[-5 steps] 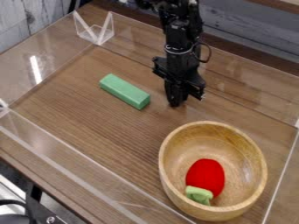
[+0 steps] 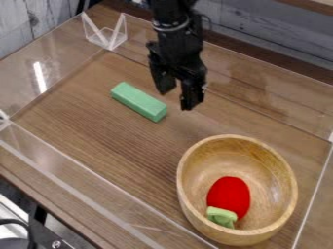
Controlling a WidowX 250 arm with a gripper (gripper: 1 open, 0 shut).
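Observation:
The black robot gripper (image 2: pixel 174 80) hangs over the wooden table (image 2: pixel 78 160) at the upper middle, open, with nothing visible between its fingers. Just below and left of it lies a green block (image 2: pixel 138 101), apart from the gripper. A wooden bowl (image 2: pixel 205 164) at the lower right holds a red object (image 2: pixel 229 195) with a green end, which looks like a strawberry or similar toy.
A clear plastic piece (image 2: pixel 107 31) sits at the back left, another (image 2: pixel 11 126) at the left edge. Black cable shows at the bottom left corner. The table's middle and right are mostly clear.
The gripper has lifted and turned, moving a little up from where it was low over the table. The green block and the bowl are unchanged.

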